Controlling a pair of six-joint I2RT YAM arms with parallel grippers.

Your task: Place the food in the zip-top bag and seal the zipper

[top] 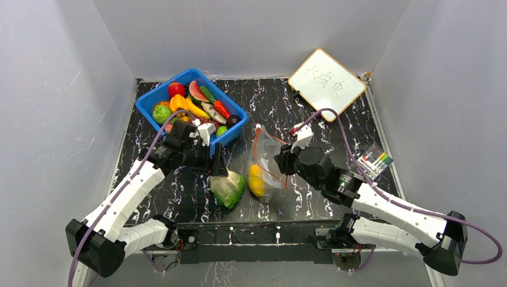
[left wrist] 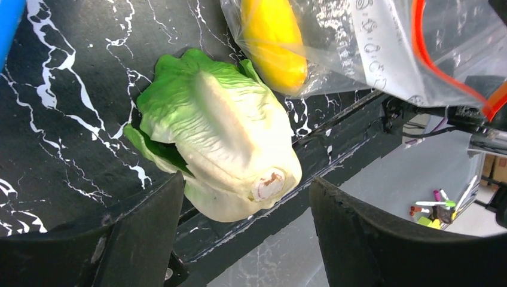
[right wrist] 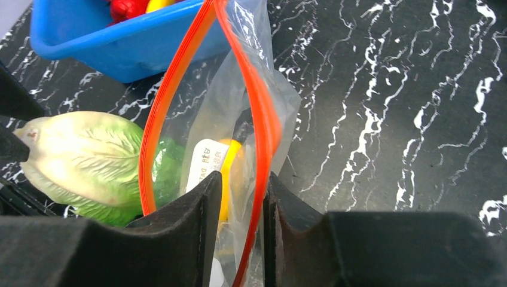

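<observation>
The lettuce [top: 227, 190], green with a pale stem end, lies on the black table outside the bag. Over its stem end my left gripper [top: 217, 162] stands open; in the left wrist view its fingers [left wrist: 152, 209] are wide apart, with the lettuce lying ahead, ungripped. The clear zip top bag [top: 267, 156], edged in orange, stands just right of the lettuce with its mouth spread. Inside it rests a yellow food piece [left wrist: 272, 45]. My right gripper [top: 283, 162] is slightly open around the bag's orange edge, seen between its fingers.
A blue basket [top: 145, 112] full of toy fruit and vegetables stands at the back left. At the back right lies a whiteboard [top: 327, 84], and a pack of markers [top: 375, 161] sits at the right edge. Table behind the bag is clear.
</observation>
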